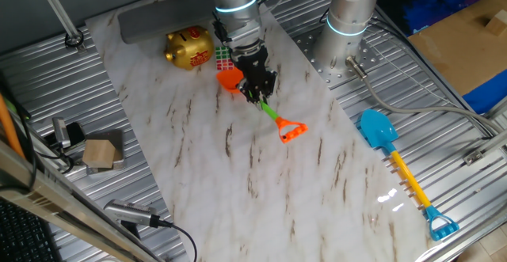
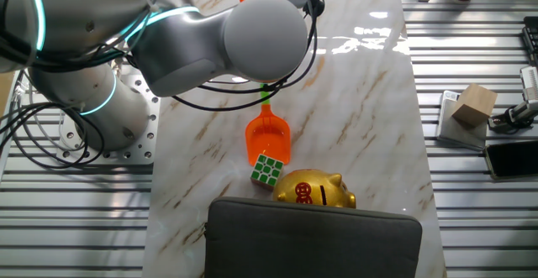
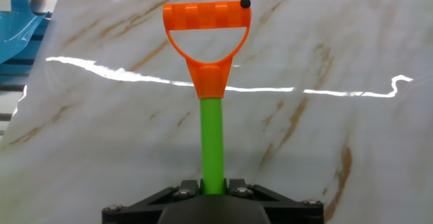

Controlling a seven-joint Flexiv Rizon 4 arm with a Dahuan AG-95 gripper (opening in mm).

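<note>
A toy shovel with an orange scoop (image 2: 268,138), a green shaft (image 3: 212,139) and an orange D-shaped handle (image 1: 292,131) extends to both sides of my gripper. In the wrist view the fingers close in on the shaft from left and right, with no gap showing, so the gripper is shut on it. Whether the shovel is clear of the table cannot be told. A Rubik's cube (image 2: 267,170) is right by the scoop's front edge, apparently touching or nearly so. Exterior view 2 has the arm covering the gripper and most of the shaft.
The gold piggy bank (image 1: 190,47) stands near the cube, and a grey case (image 2: 313,240) lies along that end of the marble table (image 1: 238,183). Outside the table's edge lies a blue and yellow shovel (image 1: 405,172). Beyond the orange handle, the tabletop is bare.
</note>
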